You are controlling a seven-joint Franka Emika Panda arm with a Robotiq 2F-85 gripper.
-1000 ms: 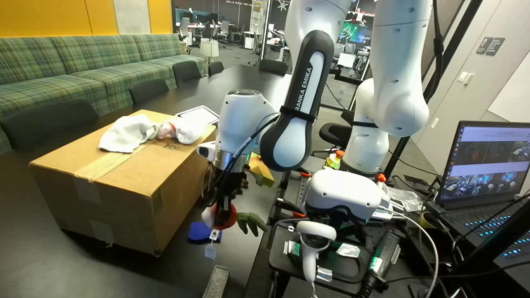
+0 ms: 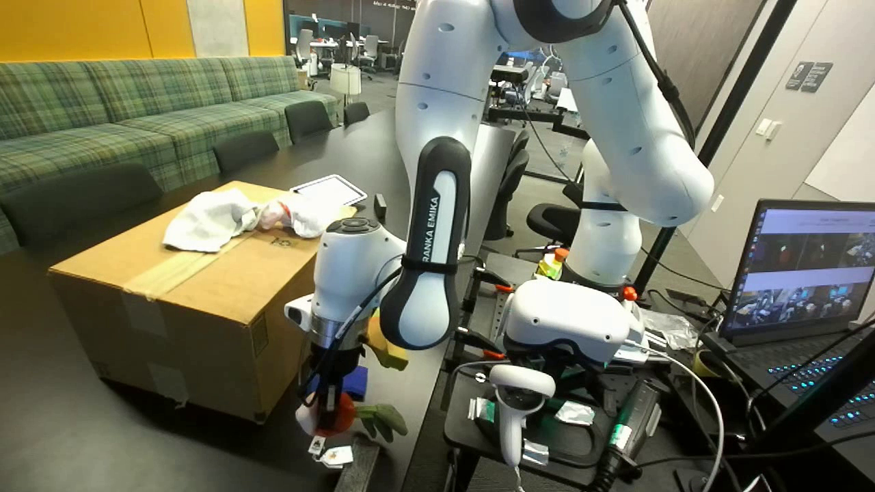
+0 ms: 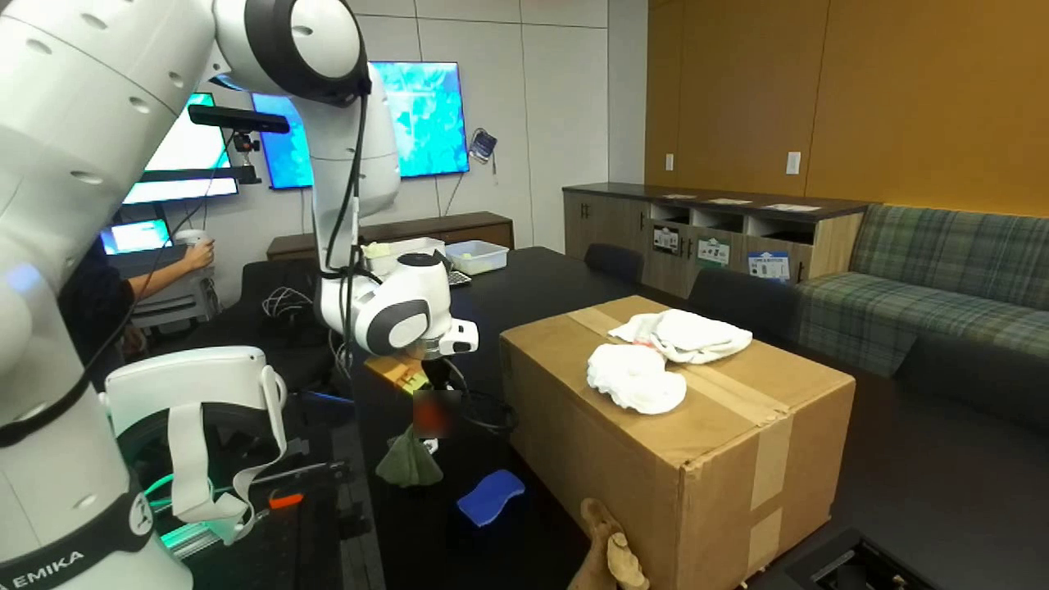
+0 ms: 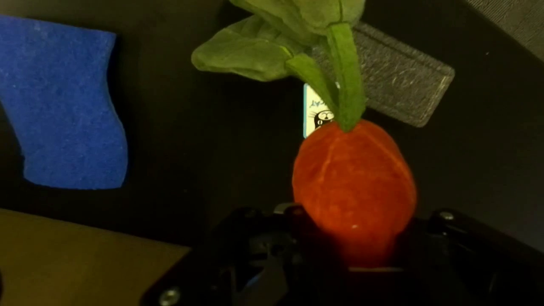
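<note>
A plush red vegetable [image 4: 354,188] with green cloth leaves [image 4: 250,51] is held in my gripper [image 2: 325,410], whose dark fingers close around its round body. The wrist view shows its leaves pointing away from the gripper, and a small white tag [image 4: 317,112] peeks out behind the stem. On the black table lies a wavy blue sponge [image 4: 66,107], off to one side of the plush. A dark grey eraser-like block [image 4: 403,76] lies beneath and beyond the leaves. In exterior view 2 the red body is blurred, with the leaves hanging on its near side.
A large cardboard box [image 2: 164,303] stands close beside the gripper, with white cloth [image 2: 209,220] on top. A yellow-green object [image 3: 398,374] is behind the gripper. Brown plush pieces [image 3: 600,551] lie by the box. The VR headset [image 2: 566,316] is on the side stand.
My arm has moved left and toward the front of exterior view 1 and lower, carrying the plush past the blue sponge to beside the grey block.
</note>
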